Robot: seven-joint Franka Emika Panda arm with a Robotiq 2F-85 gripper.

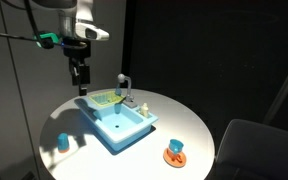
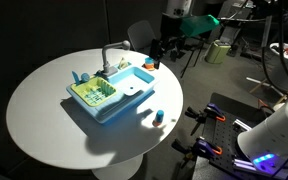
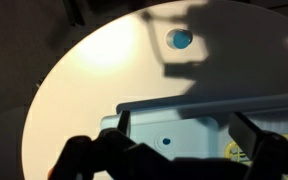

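Note:
My gripper hangs high above the round white table, left of the sink's middle in exterior view 1. The wrist view has its two dark fingers wide apart at the lower edge, with no object held between them; the gripper is open. A small blue cup stands alone on the table near the left edge, well below and apart from the gripper. From the wrist, that blue cup lies beyond the sink's edge, beside the arm's shadow. The light blue toy sink sits in the table's middle.
A green-yellow rack fills one side of the sink. Behind the basin rises a grey faucet, and a soap bottle stands by it. Another blue cup rests on an orange saucer. The table's front right holds the blue cup on its orange saucer.

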